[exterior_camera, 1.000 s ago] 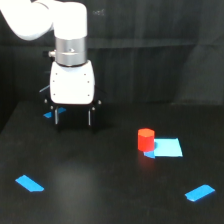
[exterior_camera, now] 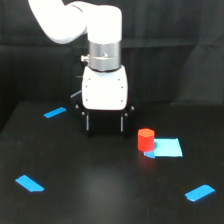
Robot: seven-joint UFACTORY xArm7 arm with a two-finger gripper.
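Observation:
My gripper (exterior_camera: 105, 123) hangs above the dark table, a little left of the red block (exterior_camera: 146, 140), in the camera view. Its two dark fingers stand wide apart, and nothing shows between them. The red block, with an angular outline, is at the left edge of a pale blue square (exterior_camera: 169, 148). Whether it touches or overlaps that square I cannot tell. A small piece of darker blue (exterior_camera: 149, 154) shows just below the block.
Blue tape strips mark the table at back left (exterior_camera: 55, 112), front left (exterior_camera: 29, 184) and front right (exterior_camera: 200, 193). The middle and front of the dark table (exterior_camera: 105, 185) are otherwise clear.
My arm has moved to the right, bringing the open gripper closer to the red block. The block, the pale blue square and the tape strips have stayed where they were.

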